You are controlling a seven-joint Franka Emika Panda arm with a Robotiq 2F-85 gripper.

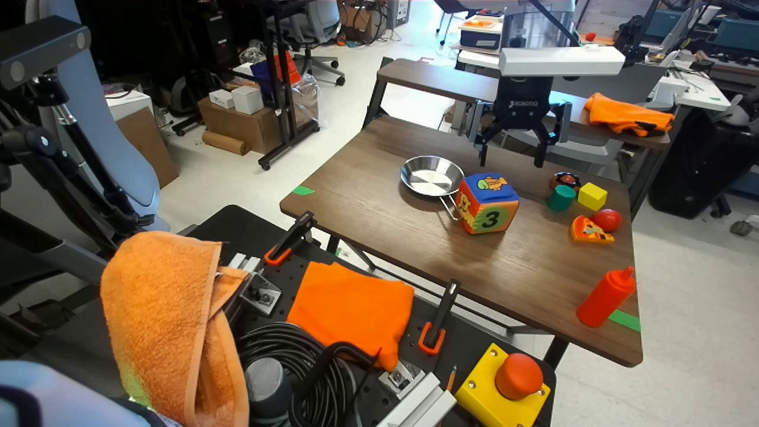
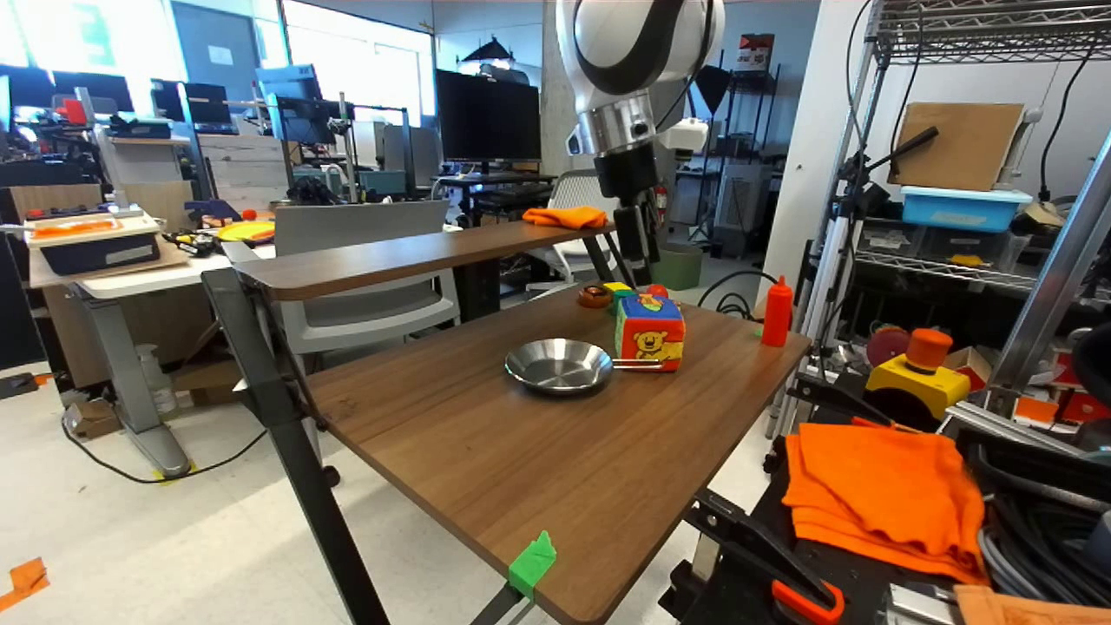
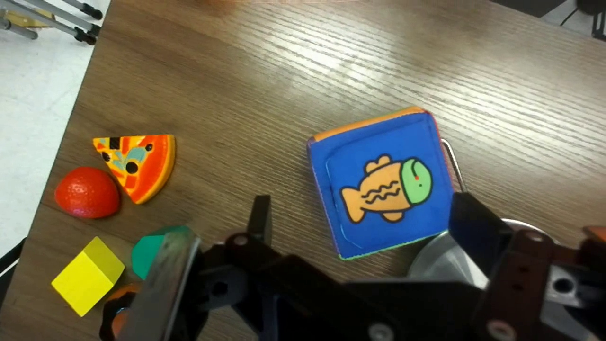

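Note:
My gripper hangs open above the back part of the table, with nothing between its fingertips. In the wrist view its two fingers stand wide apart, one of them left of a soft picture cube and the other near the cube's right side. The cube shows a blue top with a fish and, in exterior view 1, a face with a 3. It stands on the table beside a shiny metal pan, whose wire handle reaches to the cube. The gripper partly covers the pan in the wrist view.
Toward the right end of the table lie a pizza slice, a red ball-like toy, a yellow block, a green cylinder and a dark round toy. A red bottle stands near the front right corner.

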